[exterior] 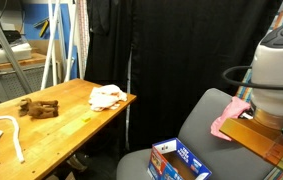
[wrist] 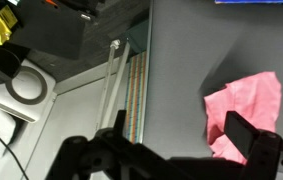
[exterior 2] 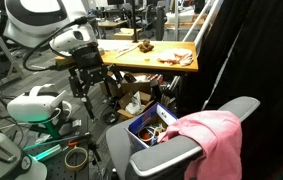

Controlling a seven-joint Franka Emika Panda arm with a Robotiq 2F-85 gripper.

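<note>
A pink cloth [wrist: 246, 108] lies crumpled over the grey backrest of a chair in the wrist view, off to the right. In that view my gripper is open, its dark fingers wide apart, with grey surface and part of the pink cloth showing between them. Exterior view 1 has the same pink cloth [exterior: 230, 118] on the grey chair, partly covered by the white arm. From the other side, the pink cloth [exterior 2: 207, 145] drapes over the chair's edge. A blue cardboard box [exterior: 184, 158] stands open on the chair; small things show inside the blue box [exterior 2: 138, 130] in exterior view 2.
The wooden table [exterior: 71, 118] carries a brown stuffed toy [exterior: 38, 108], a pale cloth [exterior: 107, 97] and a white curved tube [exterior: 15, 134]. A black curtain [exterior: 196, 50] hangs behind the chair. The box's blue edge [wrist: 256, 2] shows at the wrist view's top.
</note>
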